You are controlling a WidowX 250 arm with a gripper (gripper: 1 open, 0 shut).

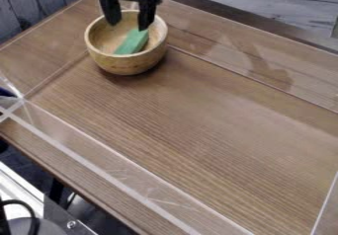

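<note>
A wooden bowl [125, 61] stands near the back left of the table, with a green elongated object [132, 41] lying inside it. My black gripper [128, 18] is over the back of the bowl, open, its two fingers spread either side above the green object with nothing seen between them. The upper part of the gripper runs out of the top of the view.
The wide wooden table [199, 150] is bare to the right of and in front of the bowl. A wooden wall is behind. Grey items and cables sit off the table's lower left edge.
</note>
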